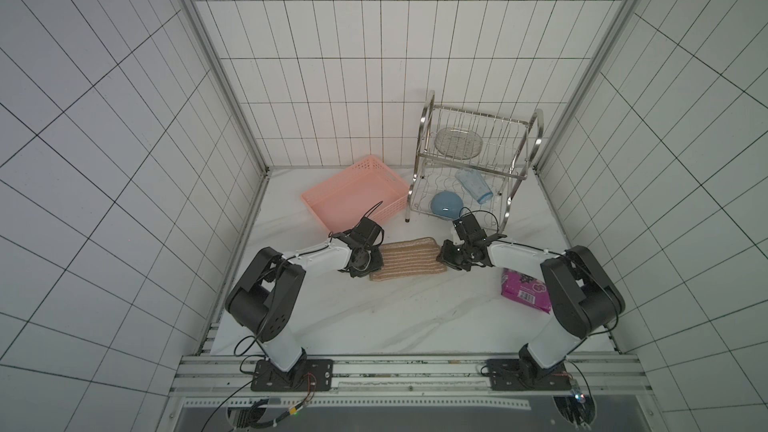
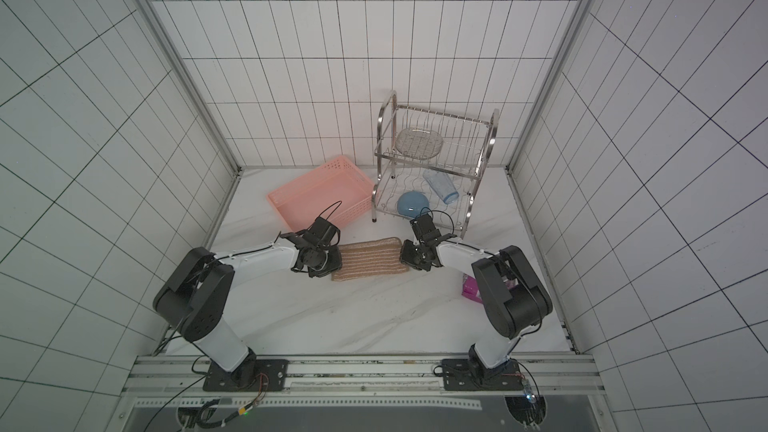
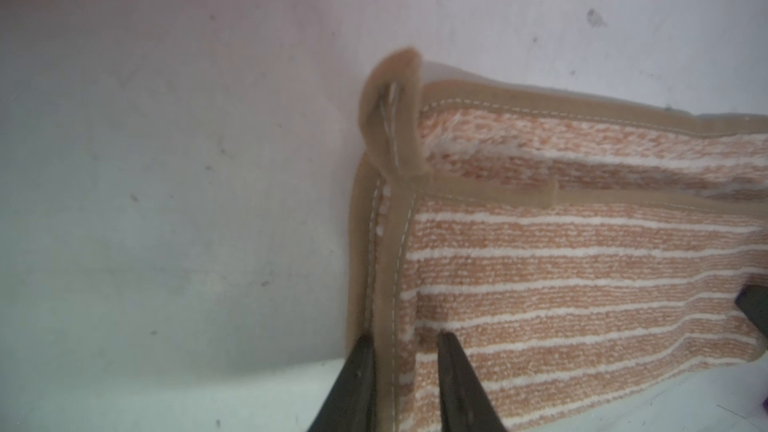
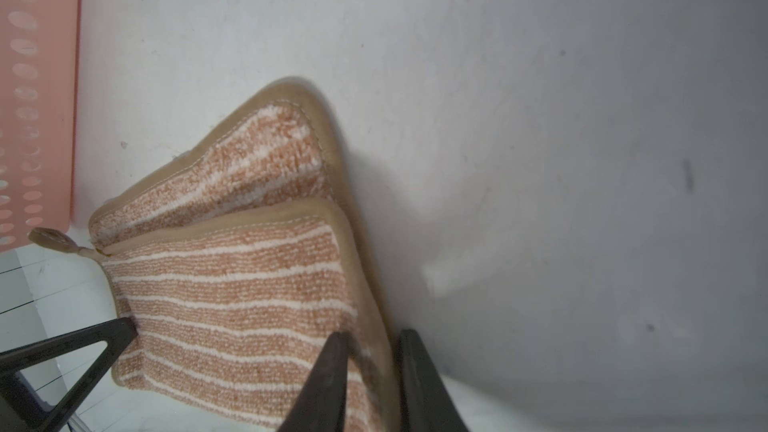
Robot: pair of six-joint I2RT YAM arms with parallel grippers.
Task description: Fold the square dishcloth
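Note:
The brown-and-white striped dishcloth [image 1: 409, 259] lies on the table, folded over into a long rectangle. A strip of its lower layer [image 4: 248, 156] shows behind the upper one, and a hanging loop [image 3: 392, 112] sticks out at the back left corner. My left gripper is at the cloth's left edge, its fingers [image 3: 457, 392] apart with the bordered edge running between them. At the opposite short edge, my right gripper also has its fingers [image 4: 324, 388] a little apart, one on each side of the border. Neither gripper visibly pinches the cloth.
Behind the left arm stands a pink basket [image 1: 316, 201]. A metal rack [image 1: 512, 166] with a blue bowl [image 1: 446, 205] is at the back right. One purple packet [image 1: 525, 290] lies near the right arm. In front of the cloth the table [image 1: 416, 316] is clear.

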